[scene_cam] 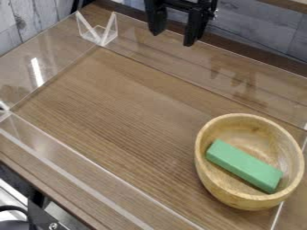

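Observation:
My black gripper (178,25) is at the top centre of the view, above the far part of the wooden surface, cut off by the frame's edge; whether it is open or shut is hard to make out. A green block (242,165) lies inside a round yellow bowl (210,184) at the lower right.
The wooden tray surface (114,117) is clear through the middle and left. A small clear V-shaped plastic piece (100,30) is at the upper left. Edges of the tray run along the top and lower left.

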